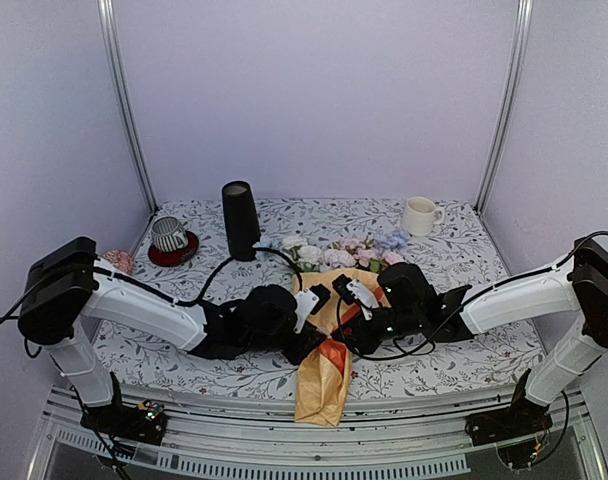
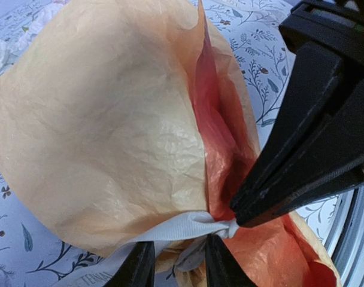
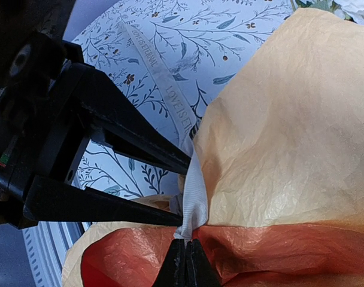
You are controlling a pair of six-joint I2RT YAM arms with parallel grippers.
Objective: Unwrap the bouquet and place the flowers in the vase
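Observation:
The flower bouquet (image 1: 334,256) lies on the table, pink, white and blue heads toward the back, wrapped in tan paper (image 2: 104,125) with orange-red paper inside. A white printed ribbon (image 3: 173,98) is tied round the wrapping's narrow waist. In the left wrist view, my left gripper is part open, with ribbon passing between its spread fingers. My right gripper is shut on the ribbon close to the knot, its tips just beside the left one's. The tall black vase (image 1: 240,215) stands upright behind the left arm. The stems are hidden by the paper.
At the back left a striped cup (image 1: 169,234) sits on a dark red saucer (image 1: 174,252), near a pink patterned object (image 1: 117,261). A white mug (image 1: 420,216) stands at the back right. Both arms are close together over the bouquet.

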